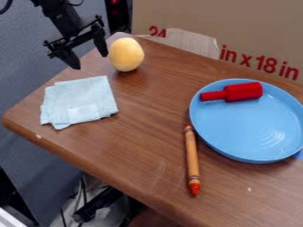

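My black gripper [89,60] hangs at the upper left with its fingers apart and empty, just left of a yellow round object [127,54] and above a folded pale blue cloth [78,101]. The cloth lies on the left part of the wooden table. An orange crayon [192,160] lies to the right, and a red cylindrical object [242,91] rests on a blue plate [246,136].
A large cardboard box [225,27] stands along the back edge. The middle and front of the table [136,155] are clear. The table's left edge drops off beside the cloth.
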